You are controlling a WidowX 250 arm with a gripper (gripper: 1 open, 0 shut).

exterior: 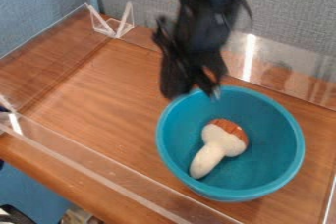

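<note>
A teal bowl (268, 174) stands on the right side of the wooden table. Inside it lies a toy mushroom (214, 153) with a white stem and an orange cap. My black gripper (191, 76) hangs above the bowl's back-left rim, blurred, with nothing visible held in it; its fingers are too blurred to read.
The wooden table (92, 100) is mostly clear on the left. A small clear plastic piece (112, 22) sits at the back-left corner. Clear low walls edge the table, with grey padded panels behind.
</note>
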